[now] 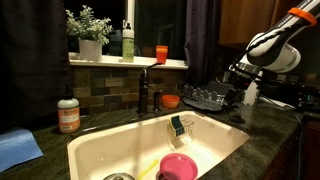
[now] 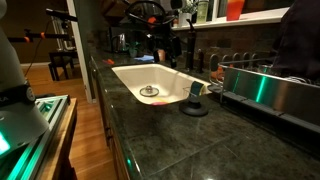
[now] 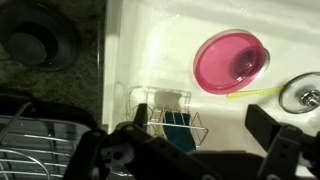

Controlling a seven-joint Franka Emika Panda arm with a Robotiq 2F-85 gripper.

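Inside the white sink (image 1: 120, 148) lies a pink bowl (image 3: 212, 68), and a yellow utensil (image 3: 255, 92) rests beside it near a metal drain strainer (image 3: 303, 96). A wire caddy (image 3: 155, 112) with a dark green sponge (image 3: 180, 130) stands against the sink wall. My gripper is open above the sink's edge, its fingers wide apart on either side of the caddy in the wrist view. The caddy with its sponge shows between them. In exterior view 1 the gripper (image 1: 237, 84) hangs in front of the dish rack, well above the counter.
A dark dish rack (image 3: 30, 150) sits on the counter (image 2: 190, 145). Near the sink's corner stands a dark round object (image 3: 38, 42). The faucet (image 1: 143, 92), an orange bowl (image 1: 170, 101) and a soap bottle (image 1: 68, 113) line the back. Bare counter lies in front.
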